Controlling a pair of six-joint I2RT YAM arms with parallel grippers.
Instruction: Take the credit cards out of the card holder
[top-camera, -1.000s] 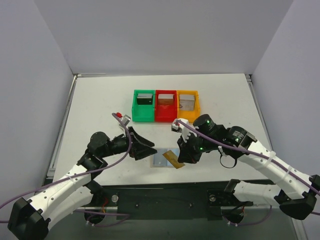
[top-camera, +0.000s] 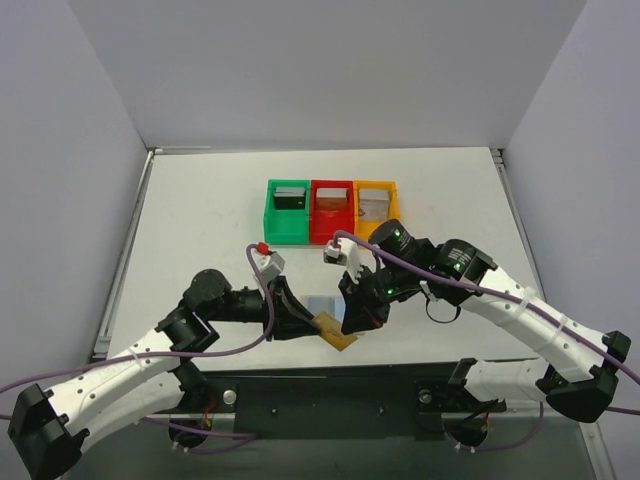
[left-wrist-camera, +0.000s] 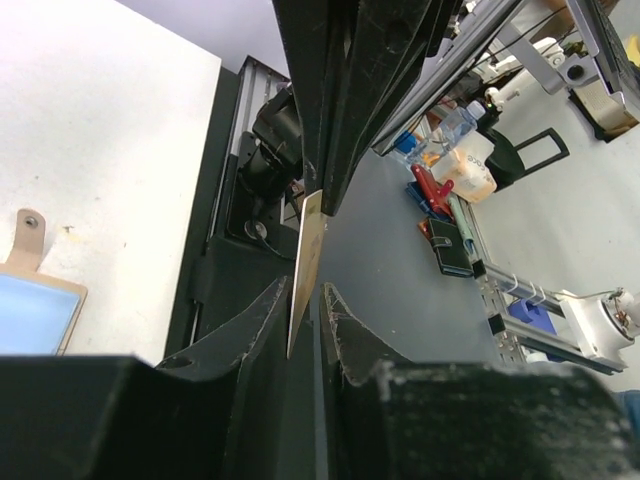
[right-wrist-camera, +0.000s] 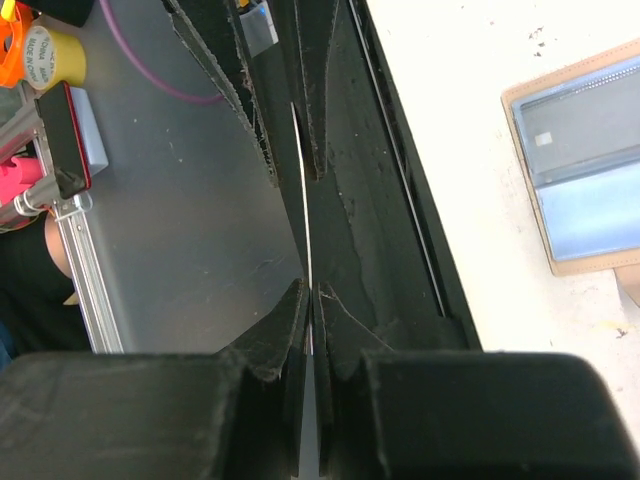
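Note:
A gold card (top-camera: 334, 333) is held in the air between my two grippers, tilted in the top view and nearly edge-on in both wrist views. The right gripper is shut on one end of this thin card (right-wrist-camera: 304, 190). My left gripper has its fingers part open around the other end of the card (left-wrist-camera: 307, 255), with a gap still showing on one side. Below them on the table lies the card holder, tan-edged with clear pockets; its flap strap (left-wrist-camera: 28, 240) shows in the left wrist view. The arms hide part of it from above.
Green (top-camera: 287, 228), red (top-camera: 332, 226) and yellow (top-camera: 386, 226) bins stand at the back, each with a block-like item inside. White table is clear on both sides. The table's dark front edge (top-camera: 300, 400) runs close below the grippers.
My left gripper has moved right and forward until its fingers reach around the card's end. The right gripper, with the card, has shifted a little left.

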